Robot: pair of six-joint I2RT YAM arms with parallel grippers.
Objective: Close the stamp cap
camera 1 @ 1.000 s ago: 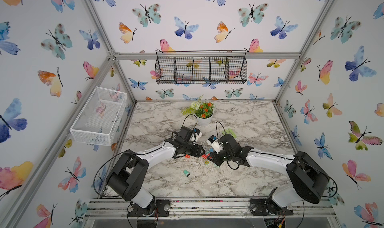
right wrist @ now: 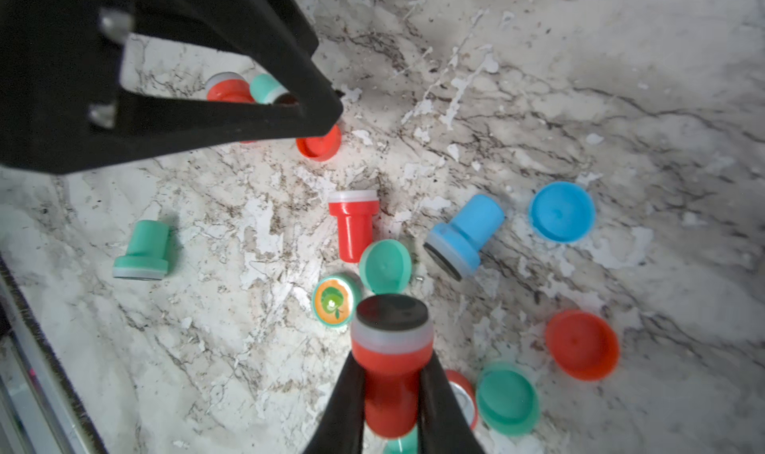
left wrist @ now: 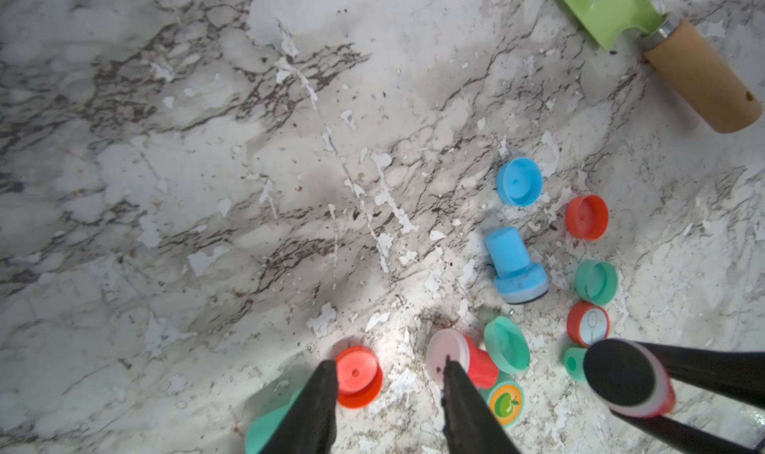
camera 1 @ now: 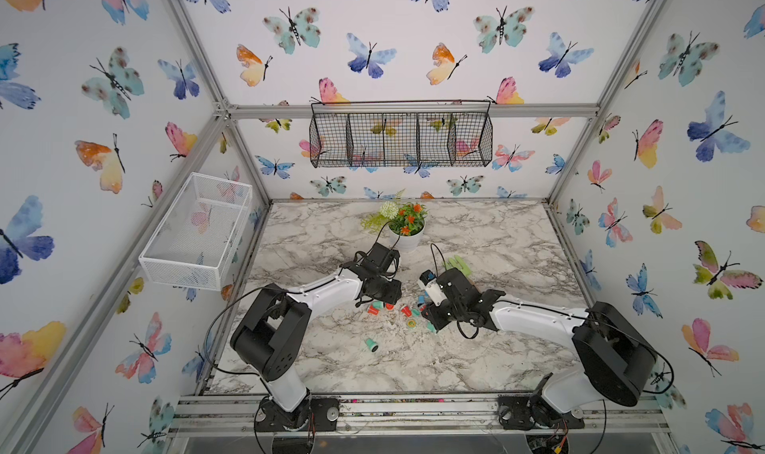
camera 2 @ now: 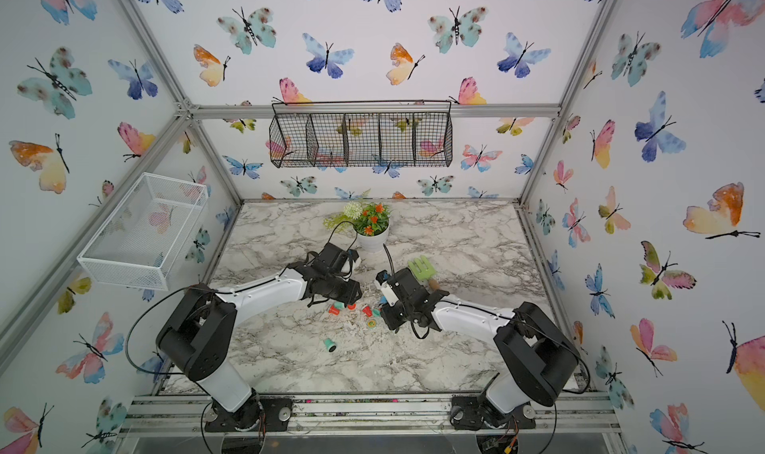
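Note:
My right gripper is shut on a red stamp [right wrist: 392, 366], held upright with its black face up, above the middle of the table. My left gripper stands open above the table to its left, nothing seen between its fingers. Below lie loose caps: a red cap [left wrist: 586, 216], a blue cap [left wrist: 519, 181], a green cap [right wrist: 507, 398] and several others. A blue stamp [right wrist: 463, 234], a red stamp [right wrist: 354, 223] and a green stamp [right wrist: 143, 248] lie on their sides among them.
A green trowel [left wrist: 605, 19] with a wooden handle lies behind the stamps. A flowerpot [camera 1: 405, 238] stands at the back middle. A white mesh basket [camera 1: 195, 230] hangs on the left wall. The table's back corners are clear.
My left gripper has moved down and back, a little away from my right gripper, which has barely moved.

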